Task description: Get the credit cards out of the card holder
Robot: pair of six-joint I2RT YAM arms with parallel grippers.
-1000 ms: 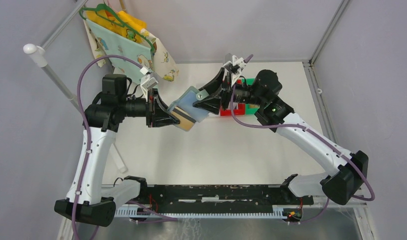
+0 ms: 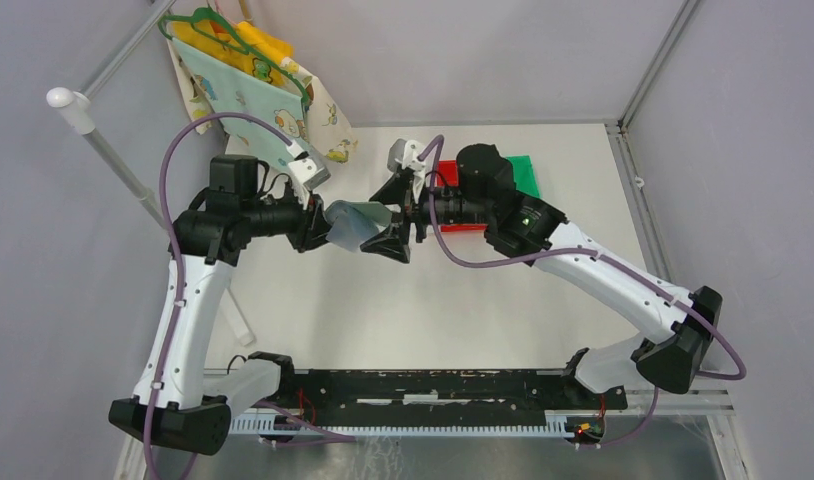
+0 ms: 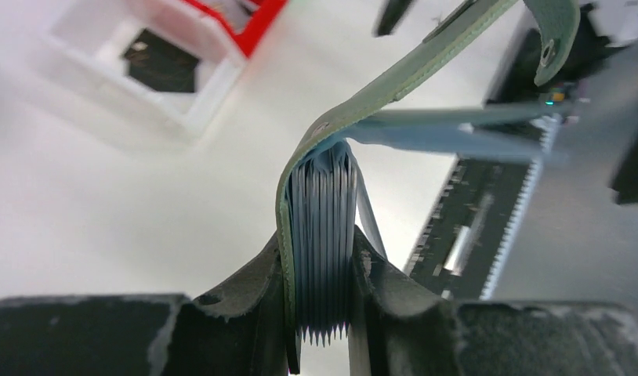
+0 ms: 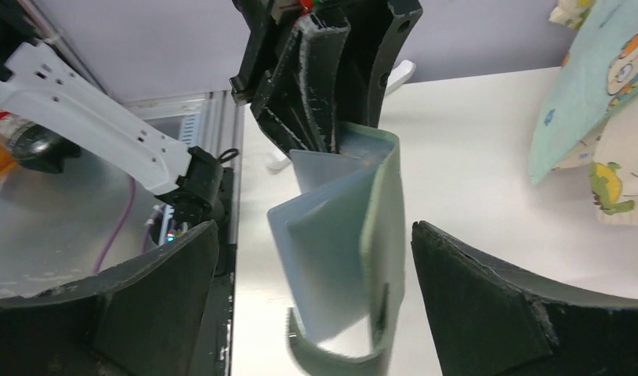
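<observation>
The card holder (image 2: pixel 355 224) is a pale green-blue case with several thin clear sleeves, held up above the table between my two arms. My left gripper (image 2: pixel 316 226) is shut on one end of it; in the left wrist view the stacked sleeves (image 3: pixel 324 235) stand between its fingers, with the flap (image 3: pixel 394 78) curling away above. In the right wrist view the bent, open flap (image 4: pixel 388 235) lies in the gap of my right gripper, whose fingers (image 4: pixel 473 290) stand wide apart without touching it. No credit card shows clearly now.
Behind the right arm are a red bin (image 2: pixel 447 172) and a green bin (image 2: pixel 524 176). A white box with a dark item (image 3: pixel 161 63) inside stands beside the red one. Hanging cloth (image 2: pixel 245 100) fills the back left. The table's front (image 2: pixel 403 320) is clear.
My right gripper has moved left, toward the left gripper, and opened, letting go of the holder. The tan card seen before is no longer visible.
</observation>
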